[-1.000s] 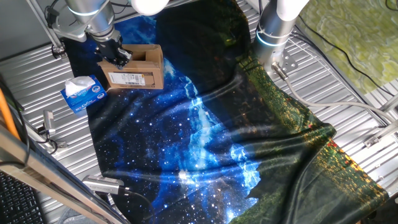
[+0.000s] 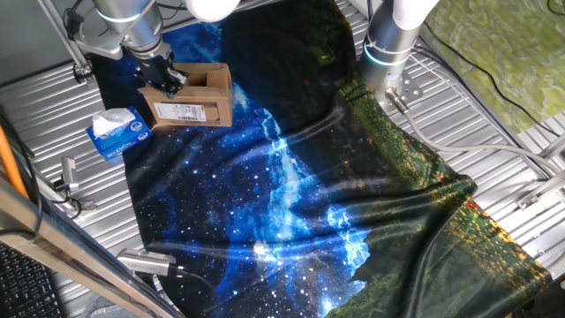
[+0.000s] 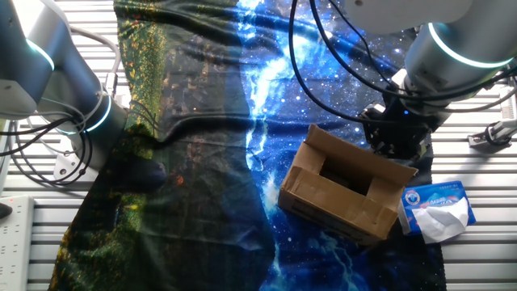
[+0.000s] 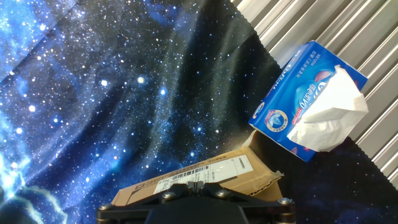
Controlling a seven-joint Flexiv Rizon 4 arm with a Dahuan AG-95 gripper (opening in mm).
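Observation:
My gripper [image 2: 173, 90] hangs at the left side of an open cardboard box [image 2: 192, 113], close above its rim. In the wrist view the two black fingertips of the gripper meet at the bottom edge, in front of the box's labelled side [image 4: 214, 173]. They look shut, and nothing shows between them. Whether they touch the box cannot be told. Beside the box lies a blue tissue pack [image 4: 280, 106] with a white tissue [image 4: 333, 112] sticking out of its top. In exterior view 2 the box [image 3: 323, 198] has its flaps up, its inside mostly dark.
A wrinkled galaxy-print cloth [image 2: 256, 194] covers most of the slatted metal table [image 2: 93, 190], its middle clear. My arm's base [image 2: 386, 62] stands at the cloth's far right. A small grey device [image 2: 146, 262] with a cable lies at the front left edge.

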